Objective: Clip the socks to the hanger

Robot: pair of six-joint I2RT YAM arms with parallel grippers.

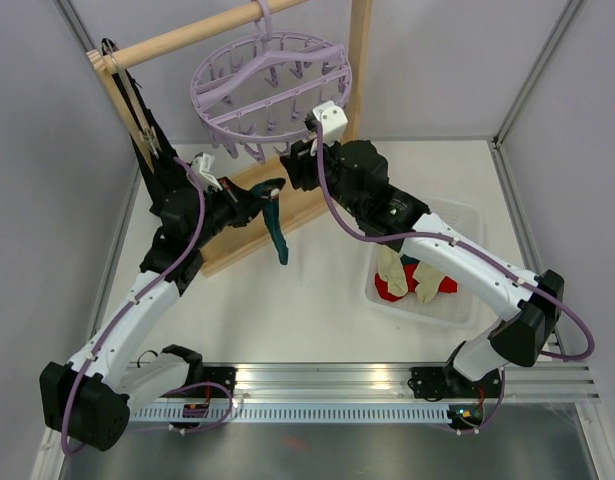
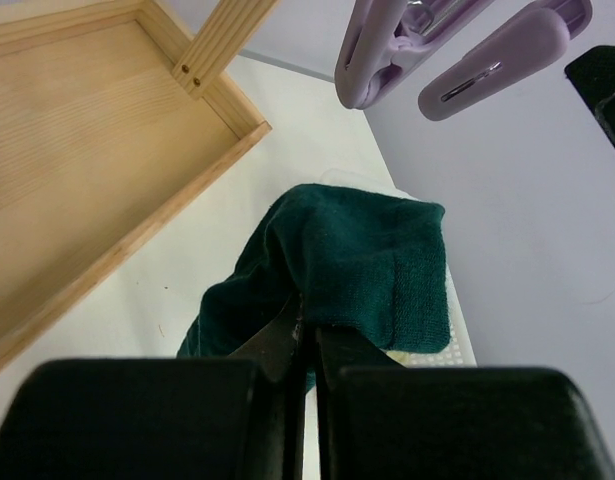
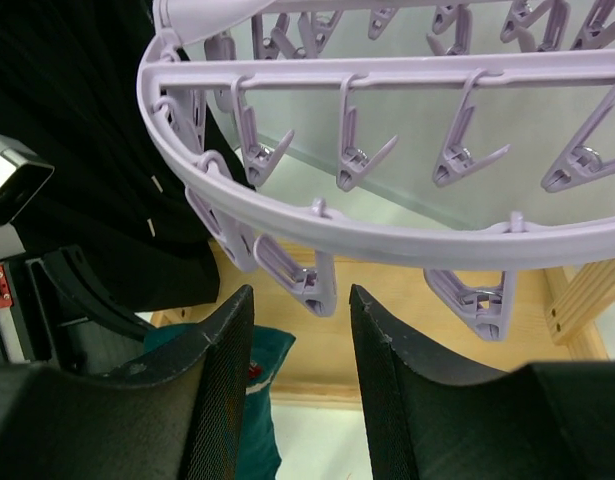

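Note:
A dark green sock [image 1: 277,235] hangs from my left gripper [image 1: 273,192], which is shut on it. In the left wrist view the sock [image 2: 362,260] folds over beyond the fingertips. Above and behind it is the round lilac hanger [image 1: 252,133] with clips along its rim. My right gripper stands part open below that rim, one finger to either side of a hanging clip [image 3: 315,288]. Whether the fingers touch the clip I cannot tell. The sock [image 3: 255,425] shows lower left, partly hidden by the right gripper's left finger, and no sock hangs in that clip.
The hanger hangs from a wooden rail [image 1: 197,32] on a stand with a wooden base [image 1: 232,245]. Dark straps or cloth [image 1: 162,175] hang at the left. A clear bin [image 1: 412,313] with red, cream and green socks stands at the right. Front-centre floor is clear.

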